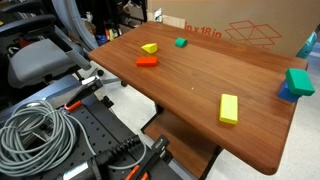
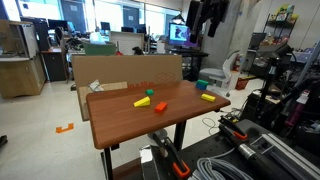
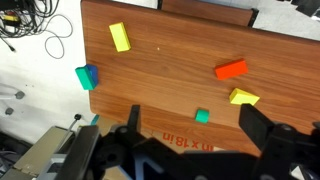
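Observation:
My gripper stands open high above the wooden table [image 3: 165, 75], its dark fingers wide apart at the bottom of the wrist view with nothing held between them. Below lie a red block [image 3: 231, 69], a yellow block [image 3: 243, 97] and a small green block [image 3: 202, 115] in one loose group. Farther off, a longer yellow block [image 3: 120, 37] lies alone. At the table's end a green block [image 1: 298, 82] rests on a blue block [image 1: 287, 94], which it partly covers.
A cardboard panel [image 2: 150, 72] borders the table's far side. Coiled grey cable [image 1: 35, 140] and a black frame lie beside its near edge. Between the block group and the lone yellow block the tabletop is bare.

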